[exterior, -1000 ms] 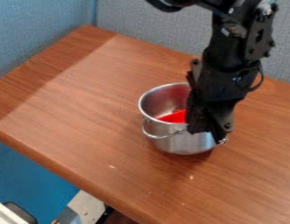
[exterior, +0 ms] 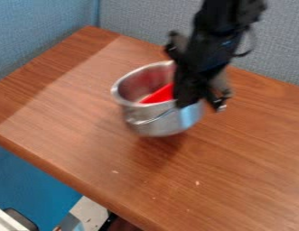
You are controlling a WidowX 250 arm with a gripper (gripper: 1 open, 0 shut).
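A steel pot (exterior: 139,115) with a thin handle and a red item (exterior: 159,94) inside is held tilted above the wooden table, near the centre. The black gripper (exterior: 202,95) is at the pot's right side, overlapping its rim. It is blurred, so its fingertips and what lies between them are unclear.
The wooden table (exterior: 67,135) is clear around the pot on left and right. Blue and grey walls (exterior: 43,27) border the back and left. Grey and white items sit below the table's front left edge.
The pot and gripper have moved together to the left and upward, from right of centre to near the centre.
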